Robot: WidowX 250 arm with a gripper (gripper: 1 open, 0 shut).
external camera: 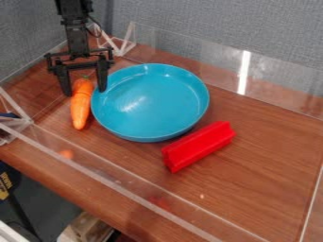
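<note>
My black gripper (83,76) is at the upper left in the camera view, low over the table, its fingers spread apart beside the top end of an orange carrot (79,108) and the left rim of a blue plate. The carrot lies lengthwise on the table, just left of the blue plate (150,102). A red block (198,146) lies to the right of the plate, toward the front.
A clear plastic barrier runs along the table edges, with a white bracket at the back left. The wooden table (259,165) is clear on the right. A grey wall stands behind.
</note>
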